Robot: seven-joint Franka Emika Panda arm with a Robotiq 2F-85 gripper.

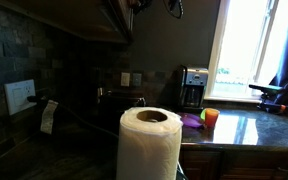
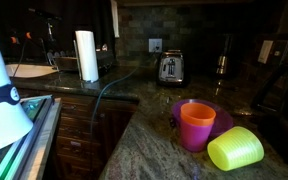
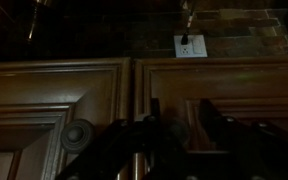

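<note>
In the wrist view my gripper shows as two dark fingers standing apart, with a round cabinet knob dimly visible between them. Brown panelled cabinet doors fill the view beyond, and a round dark knob sits left of the fingers. The knob between the fingers is partly hidden; contact cannot be judged in this dim picture. A dark shape at the top edge of exterior view 1 may be part of the gripper. The white robot arm enters exterior view 2 from the left.
A paper towel roll stands in front. On the dark counter are a toaster, an orange-pink cup in a purple bowl or plate, and a tipped yellow-green cup. A coffee maker stands near the window.
</note>
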